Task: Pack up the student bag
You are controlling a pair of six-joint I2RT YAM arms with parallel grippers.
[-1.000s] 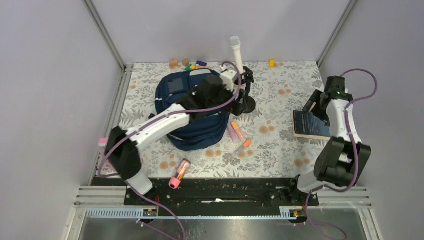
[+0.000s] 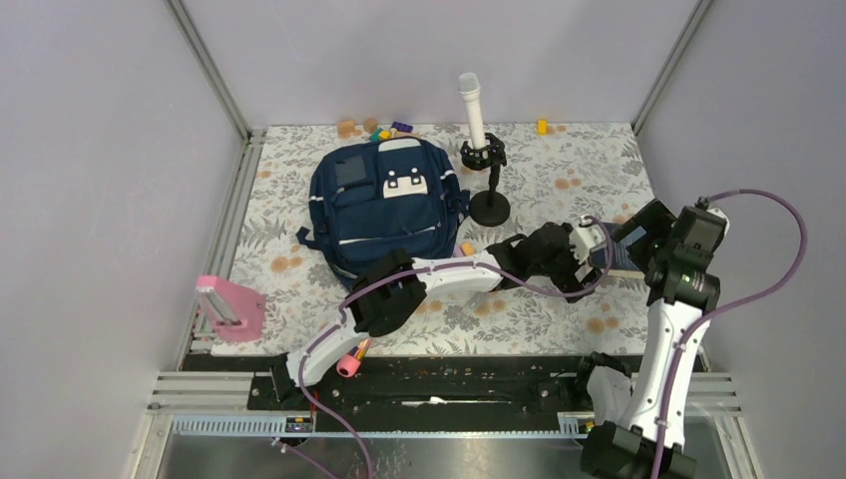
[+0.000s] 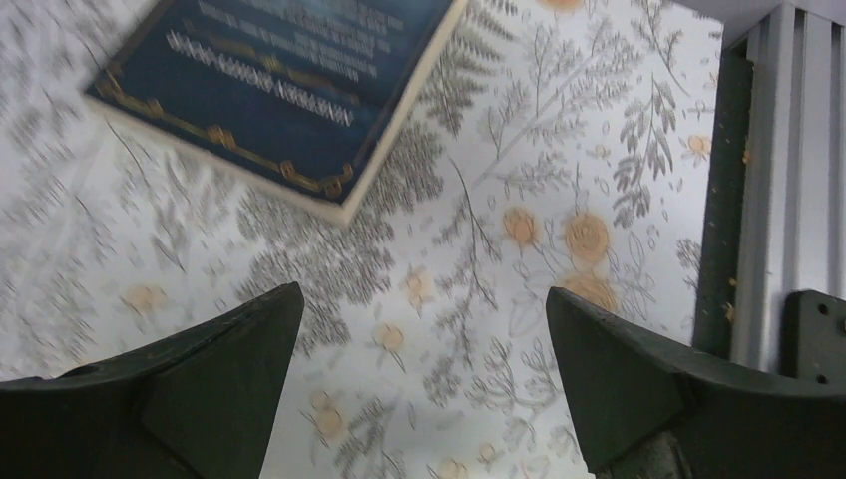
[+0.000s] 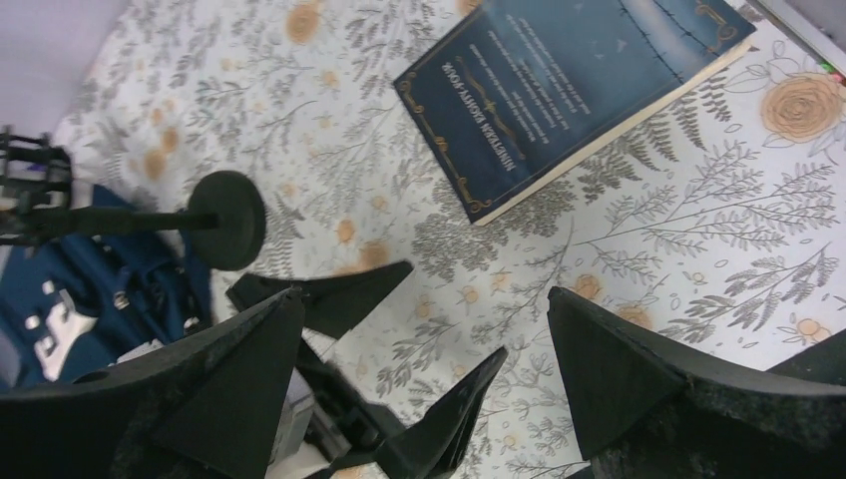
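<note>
The navy backpack lies at the left-centre of the table. A dark-blue book lies flat at the right of the table, partly hidden under the arms in the top view; it also shows in the left wrist view. My left gripper is low beside the book's left side, open with nothing between its fingers. My right gripper hovers over the book, open and empty. In the right wrist view the left gripper's fingers appear below the book.
A black stand with a white tube stands behind the left arm. A pink object is at the left, a pencil tube at the front edge. Small coloured pieces line the back edge. Highlighters are mostly hidden by the left arm.
My left gripper has moved from over the backpack rightward and down to beside the book. My right gripper has moved slightly right and toward the front.
</note>
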